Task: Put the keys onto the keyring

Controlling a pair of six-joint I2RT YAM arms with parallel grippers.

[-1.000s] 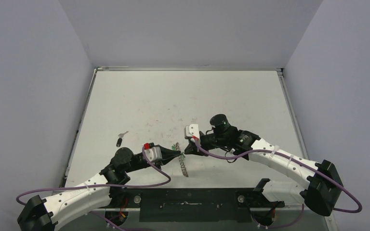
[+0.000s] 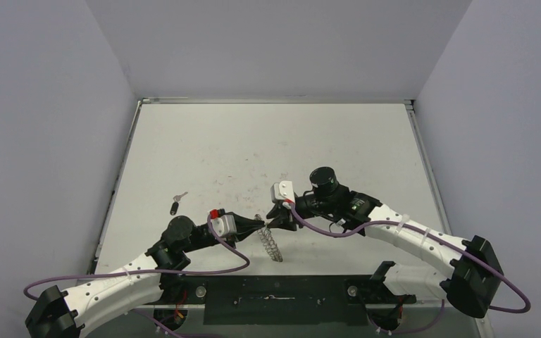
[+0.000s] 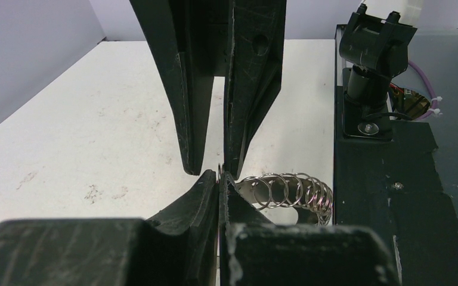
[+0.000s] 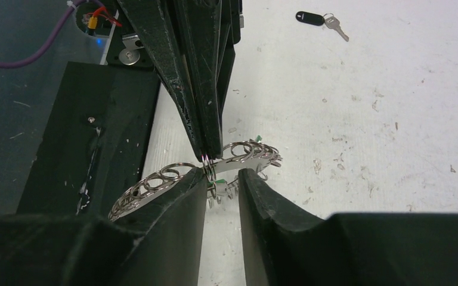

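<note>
A chain of silver rings [image 2: 270,245] hangs from the fingertips of my left gripper [image 2: 263,224], which is shut on it; in the left wrist view the rings [image 3: 298,190] dangle beside those tips [image 3: 219,179]. My right gripper is part open at the same point, its fingers either side of the rings held by the left tips. A key [image 2: 179,196] with a black tag [image 2: 174,208] lies on the table at left, also visible in the right wrist view.
The white table [image 2: 268,141] is clear at the back and right. Walls enclose three sides, and a dark strip [image 2: 285,299] runs along the front edge.
The hanging chain's lower end is now farther right than about a second ago. My right gripper has shifted slightly; the left arm has stayed still.
</note>
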